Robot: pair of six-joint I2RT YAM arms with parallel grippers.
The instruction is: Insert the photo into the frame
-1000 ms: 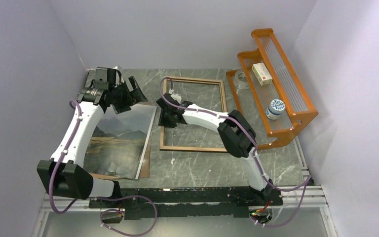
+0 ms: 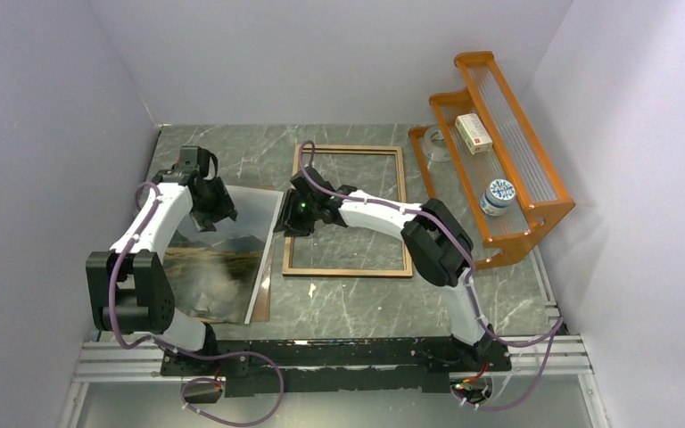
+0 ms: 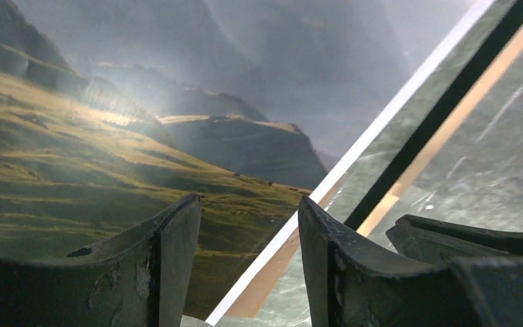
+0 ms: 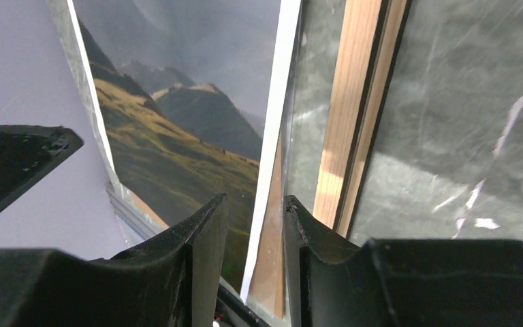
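Observation:
The photo (image 2: 214,290), a mountain landscape with a white border, lies on a brown board at the left of the table. Right of it, flat and empty, is the wooden frame (image 2: 348,274). Over the photo hovers my left gripper (image 2: 221,217), its fingers apart; in the left wrist view nothing is between them but the photo's white edge (image 3: 374,129) below. My right gripper is open above the photo's right border, beside the frame's left bar (image 4: 344,122). Its fingers appear to straddle that border; whether they touch it cannot be told.
A brown board (image 2: 261,308) peeks out under the photo's right side. At the right stands an orange wooden rack (image 2: 526,134) with a small box (image 2: 474,134), a blue-white jar (image 2: 498,197) and a tape roll (image 2: 437,144). The table in front of the frame is mostly clear.
The frame has slid slightly left and now lies flat and straight. My right gripper has come off its left bar toward the photo. My left gripper has moved left and nearer over the photo, its fingers closer together.

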